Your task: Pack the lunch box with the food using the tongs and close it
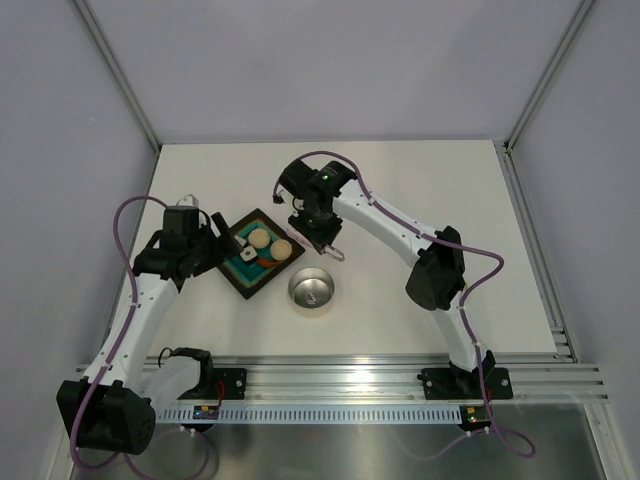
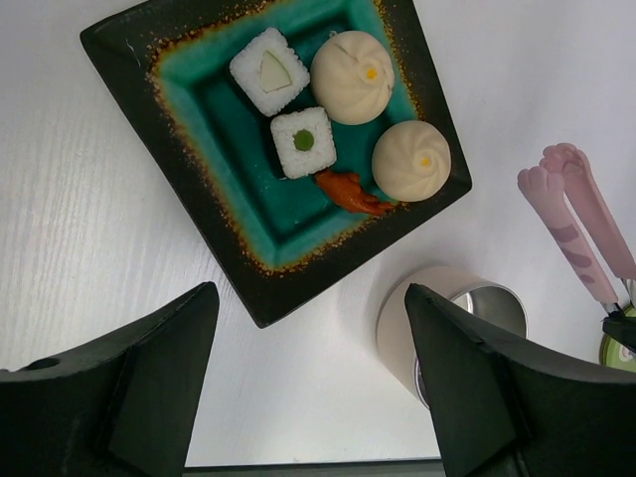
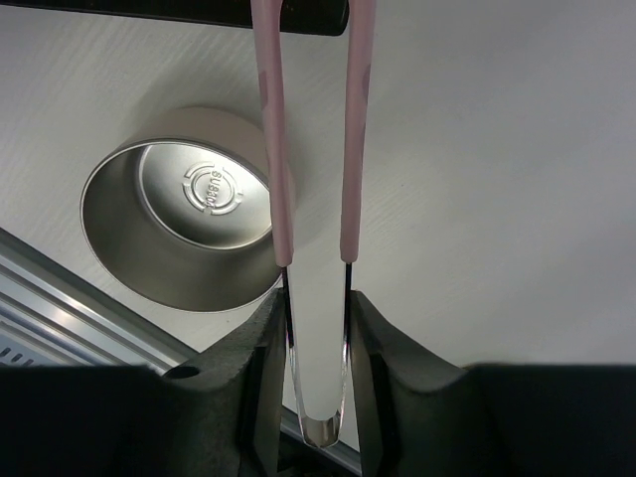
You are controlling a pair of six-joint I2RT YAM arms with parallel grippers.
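Note:
A square dark-rimmed teal plate [image 2: 244, 266] holds two buns [image 2: 352, 78] [image 2: 410, 161], two rice pieces [image 2: 269, 74] [image 2: 303, 142] and a brown piece of food [image 2: 351, 193]. A steel cup [image 1: 311, 289] stands below it, empty. My left gripper is open over the table left of the plate, nothing between its fingers. My right gripper is shut on pink-tipped metal tongs [image 3: 353, 169], whose two arms stand apart above the table beside the cup, near the plate's right corner.
A small green lid [image 2: 618, 353] shows at the edge of the left wrist view, partly hidden. The back of the table is clear. Metal rails [image 1: 320, 412] run along the front edge.

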